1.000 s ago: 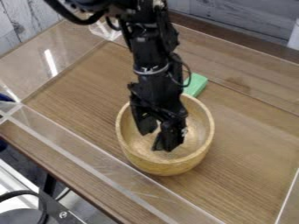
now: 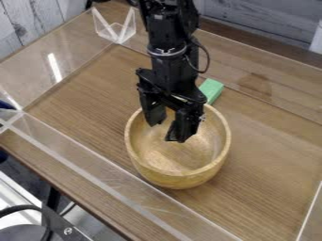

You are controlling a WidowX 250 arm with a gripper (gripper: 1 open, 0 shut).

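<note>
My black arm reaches down from the top centre of the camera view, and its gripper (image 2: 171, 115) is open over a large tan bowl (image 2: 176, 168) on the wooden table (image 2: 75, 94). The fingers are over the back half of the bowl. I cannot make out anything held between them. A green block (image 2: 212, 89) lies behind the bowl to the right, partly behind the arm.
A clear plastic container (image 2: 116, 24) stands at the back left. Black cables lie at the lower left beyond the table's edge. The table is clear to the left and right of the bowl.
The gripper has risen and moved slightly back from deeper in the bowl, uncovering more of the bowl's interior. The green block looks unmoved.
</note>
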